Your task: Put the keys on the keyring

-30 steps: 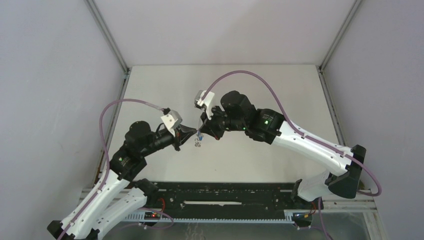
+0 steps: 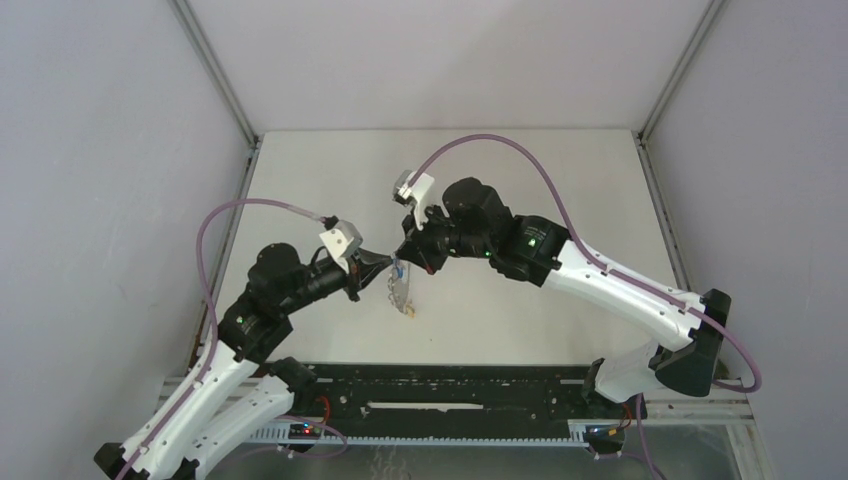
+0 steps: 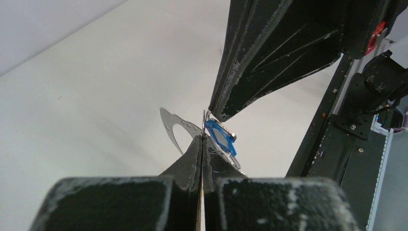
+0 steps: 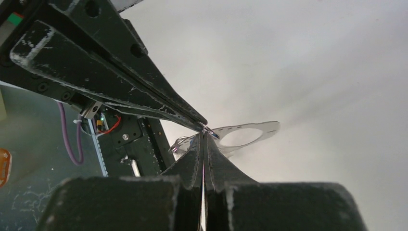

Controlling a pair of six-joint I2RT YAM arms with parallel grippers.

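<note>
Both grippers meet at mid-table. My left gripper (image 2: pixel 390 258) is shut on the thin silver keyring (image 3: pixel 204 120); my right gripper (image 2: pixel 399 255) is shut with its tips at the same small metal piece (image 4: pixel 211 132). A blue-framed piece (image 3: pixel 221 137) hangs just below the tips in the left wrist view, with a long flat silver plate that has an oval hole. Small metal bits hang at the plate's lower end. Whether the ring passes through the pieces' holes is too small to tell.
The white table (image 2: pixel 530 330) is otherwise clear around the hanging pieces. A dark rail (image 2: pixel 470 385) runs along the near edge, and walls enclose the sides and back.
The right gripper has shifted slightly upward in the top view. The hanging plate has swung, showing more of its length than a second ago. The left arm stays still.
</note>
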